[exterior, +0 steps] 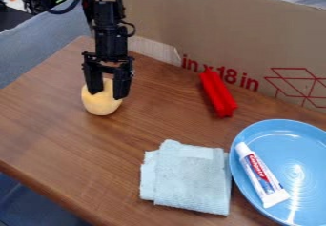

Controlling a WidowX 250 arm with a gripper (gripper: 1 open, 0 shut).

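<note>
My black gripper [107, 77] is down over a round cream-yellow object [101, 100] on the left half of the wooden table [102, 154]. Its fingers straddle the upper part of that object; whether they grip it I cannot tell. A red elongated item [216, 93] lies right of it by the cardboard. A folded pale blue cloth [185, 177] lies at the front, beside a blue plate [298, 163] that holds a white tube [261, 174].
A cardboard box wall [216, 34] with red print borders the back of the table. A grey-blue surface [38, 63] lies beyond the left edge. The middle and front left of the table are clear.
</note>
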